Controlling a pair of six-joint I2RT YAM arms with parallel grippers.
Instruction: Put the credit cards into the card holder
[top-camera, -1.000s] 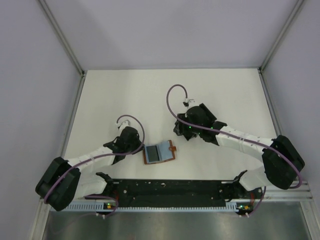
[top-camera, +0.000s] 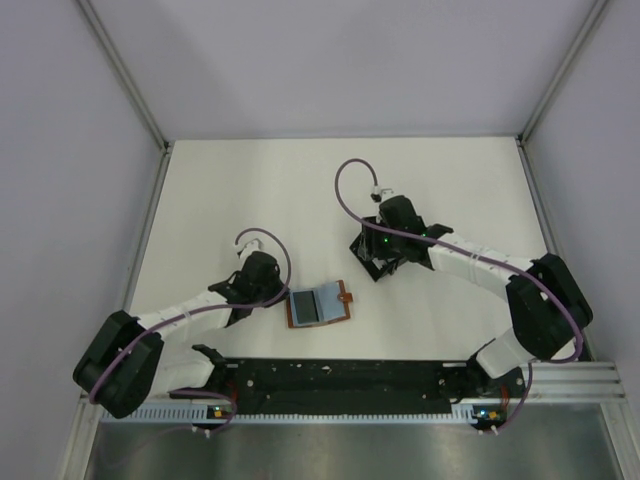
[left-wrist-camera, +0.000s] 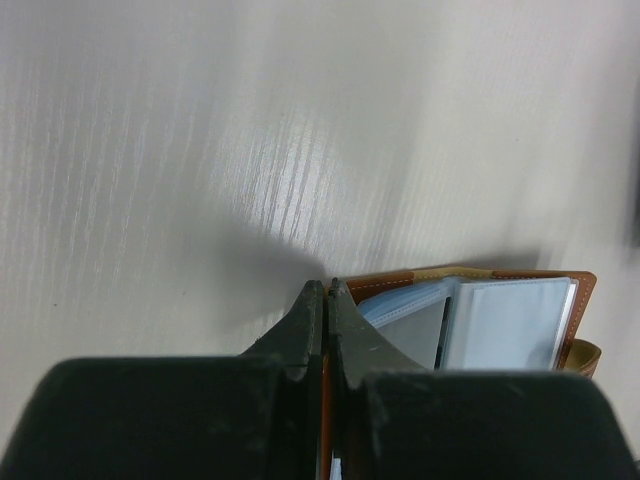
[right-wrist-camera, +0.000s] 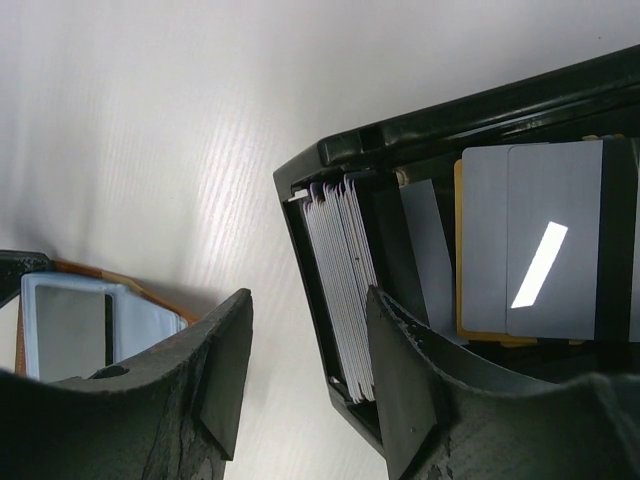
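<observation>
The open card holder (top-camera: 319, 304), brown-edged with pale blue pockets, lies on the table left of centre. My left gripper is shut at its left edge, and a thin strip of the brown rim (left-wrist-camera: 325, 410) shows between the fingers. A black tray (right-wrist-camera: 294, 238) holds a row of white cards (right-wrist-camera: 338, 280) standing on edge in its end slot. Over this slot my right gripper is part open, one finger outside the tray's end wall and the other above the cards. Nothing is held between its fingers; their height above the cards is hard to judge.
Beside the row, a larger compartment of the tray holds flat grey cards (right-wrist-camera: 560, 235). In the top view the right arm (top-camera: 480, 265) hides much of the tray. Bare white table (top-camera: 270, 185) lies behind both objects.
The right gripper has shifted slightly back and right over the black tray. The left arm and card holder have stayed practically still.
</observation>
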